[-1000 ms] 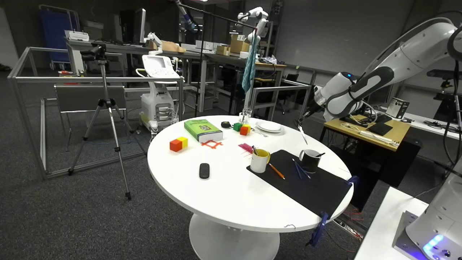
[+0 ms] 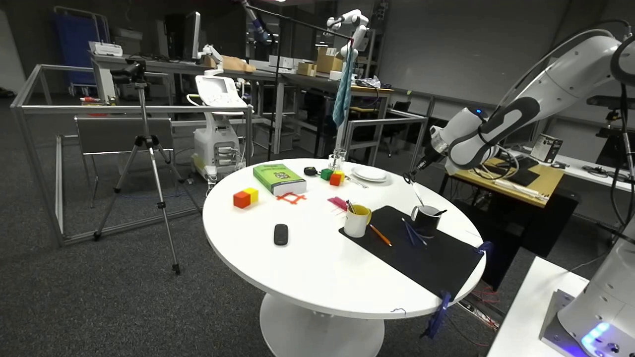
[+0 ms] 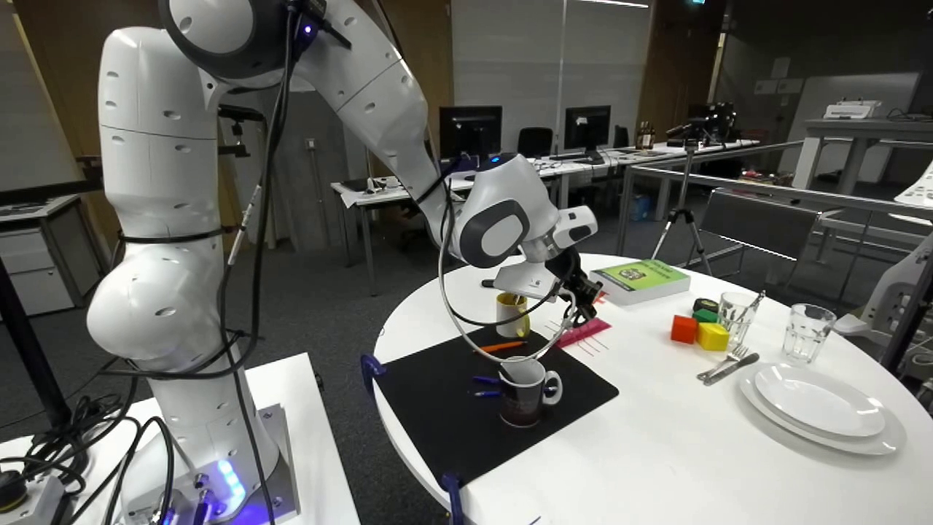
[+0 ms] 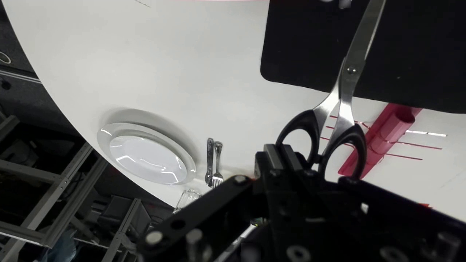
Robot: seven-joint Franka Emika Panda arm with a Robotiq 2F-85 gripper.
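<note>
My gripper is shut on the black-handled scissors (image 4: 351,72), gripping them at the handle loops. Their metal blades, closed together, reach away over the black mat (image 4: 305,52). In exterior view 1 the scissors (image 2: 417,194) hang from the gripper (image 2: 419,167), blades down, near the dark mug (image 2: 425,223). From that angle I cannot tell whether the tip is over the mug or behind it. In exterior view 2 my gripper (image 3: 584,296) hangs beyond the dark mug (image 3: 522,398); the blades are hard to make out.
Pens (image 2: 412,233) and a white-yellow mug (image 2: 355,222) are on the mat. Close by lies a pink item (image 4: 376,142) with thin sticks. Plates (image 3: 818,398), cutlery (image 3: 726,366), glasses (image 3: 806,332), blocks (image 3: 684,329) and a green book (image 3: 643,277) occupy the table elsewhere.
The gripper and scissors have come down slightly in exterior view 1, and the blades' tip now appears closer to the dark mug. The table objects have stayed put.
</note>
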